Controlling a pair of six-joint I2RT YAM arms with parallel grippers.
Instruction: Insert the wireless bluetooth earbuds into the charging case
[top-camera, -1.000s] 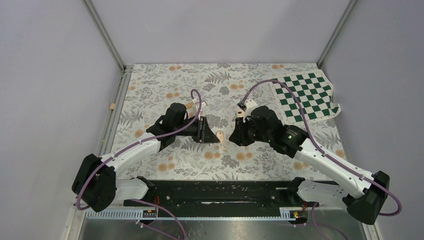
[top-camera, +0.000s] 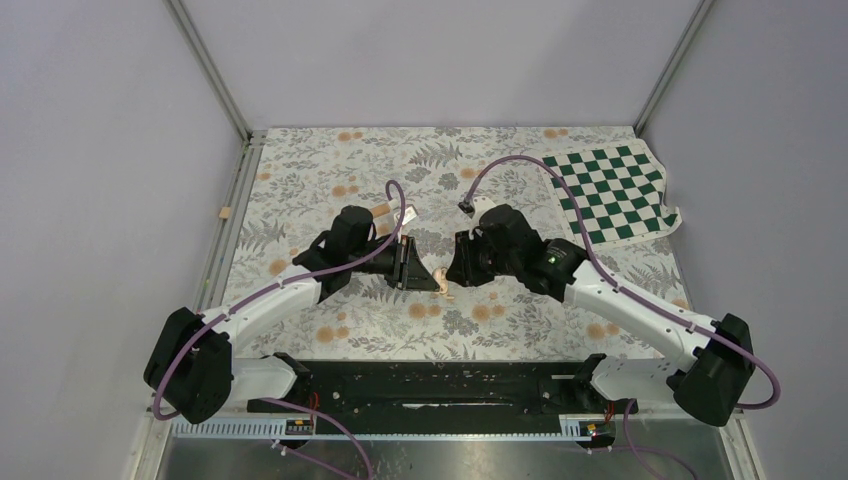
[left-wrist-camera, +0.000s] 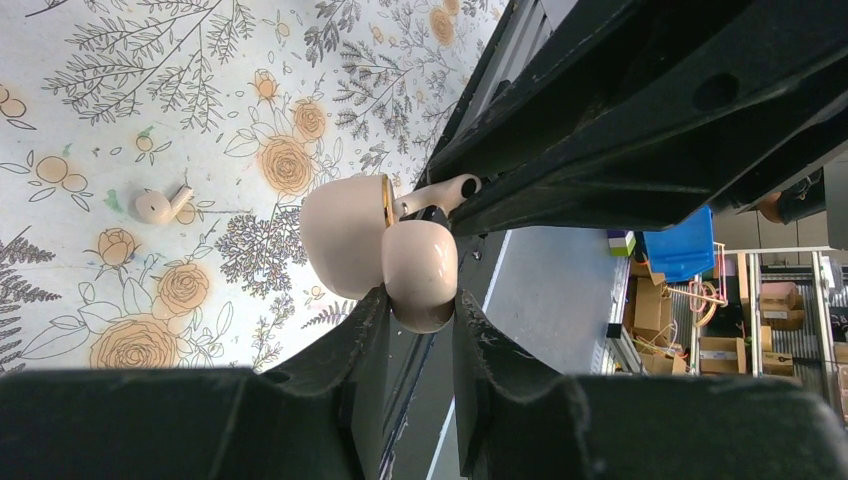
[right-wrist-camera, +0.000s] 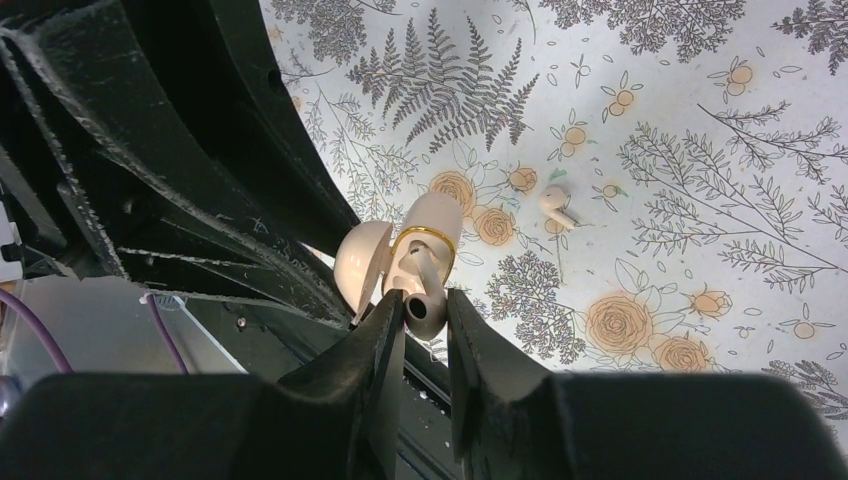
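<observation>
My left gripper is shut on the white charging case (left-wrist-camera: 340, 235), whose lid stands open. My right gripper is shut on a white earbud (right-wrist-camera: 424, 275), held stem-end toward the gripper, over the open case (right-wrist-camera: 430, 215) and at its gold-rimmed mouth; how deep it sits is unclear. A second earbud lies on the patterned mat, also visible in the left wrist view (left-wrist-camera: 155, 208). Both grippers meet near the middle of the mat in the top view.
A green-and-white checkered board (top-camera: 610, 190) lies at the back right of the mat (top-camera: 330, 170). The back and left of the mat are mostly clear. The table's dark front edge runs below both arms.
My right gripper has moved leftward to the case in my left gripper, which has moved only slightly.
</observation>
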